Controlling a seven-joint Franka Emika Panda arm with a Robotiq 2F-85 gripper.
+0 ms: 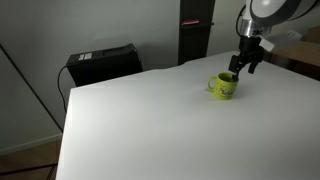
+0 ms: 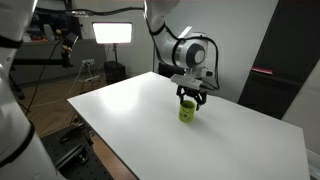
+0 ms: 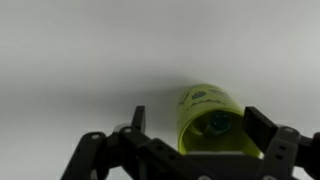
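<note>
A yellow-green mug [image 1: 223,88] stands upright on the white table [image 1: 150,125], its handle [image 1: 211,84] turned to the left in exterior view 1. Above the mug's rim, slightly to its right in that view, hangs my gripper [image 1: 243,71], open. Exterior view 2 has the gripper [image 2: 191,98] just over the mug [image 2: 187,111]. Looking down in the wrist view, the mug [image 3: 206,99] lies between the spread fingers, and some dark shape is visible inside it. Whether a finger touches the rim I cannot tell.
A black box-shaped device [image 1: 104,66] sits at the table's back left in exterior view 1. Dark panels [image 2: 250,94] border the table's far side in exterior view 2. Most of the white tabletop is bare.
</note>
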